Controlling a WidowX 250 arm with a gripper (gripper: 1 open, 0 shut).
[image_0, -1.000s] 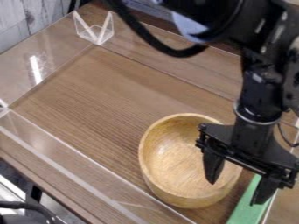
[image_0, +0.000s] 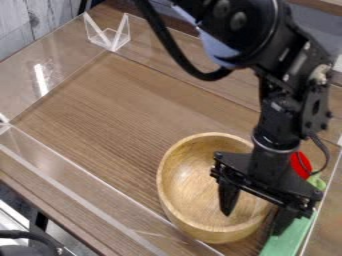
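Observation:
A pale wooden bowl (image_0: 185, 187) sits at the lower middle of the table. My gripper (image_0: 265, 202) hangs low over the bowl's right part, its fingers open, one reaching over the bowl and the other near the green item (image_0: 290, 238) beside it. Nothing clear shows between the fingers. A red object (image_0: 299, 163) peeks out behind the gripper's right side, partly hidden.
The wooden table (image_0: 114, 105) is mostly clear to the left and back. A clear V-shaped holder (image_0: 107, 32) stands at the far back left. The table's front edge runs along the lower left.
The gripper has shifted a little left, uncovering more of the red object on the right. The bowl looks unmoved.

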